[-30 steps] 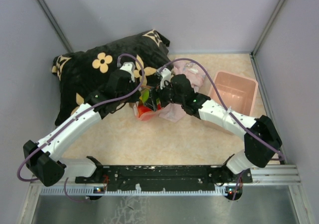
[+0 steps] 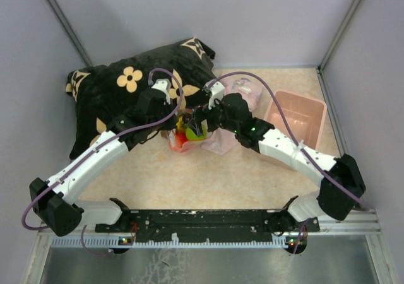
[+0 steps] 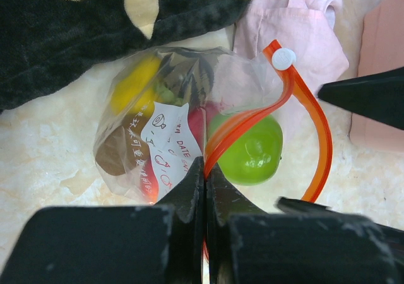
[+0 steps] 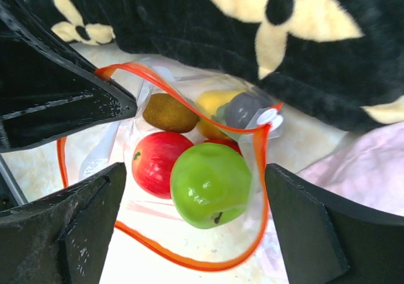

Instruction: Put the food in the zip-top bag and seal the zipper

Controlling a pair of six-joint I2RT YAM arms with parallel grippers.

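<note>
The clear zip bag (image 3: 221,85) lies with its orange-edged mouth (image 3: 323,151) spread open. My left gripper is shut on the bag's orange rim, which passes between its fingertips. A round green fruit (image 4: 211,184) sits just inside the mouth, beside a red fruit (image 4: 158,164). Deeper in the bag are a brown item (image 4: 169,113), a yellow one (image 3: 136,85) and a dark grey one (image 4: 246,110). My right gripper stands open over the mouth, its fingers apart on either side of the green fruit without visibly touching it. A white zipper slider (image 3: 283,59) shows on the rim.
Behind the bag lies a black cushion (image 2: 151,88) with cream flowers. Pink cloth (image 2: 243,91) spreads to the bag's right. An empty-looking pink bin (image 2: 300,117) stands at the far right. The table in front (image 2: 183,183) is clear.
The right gripper has shifted slightly to the right over the bag. The green fruit now shows nearer the mouth's front right. The left arm has held still.
</note>
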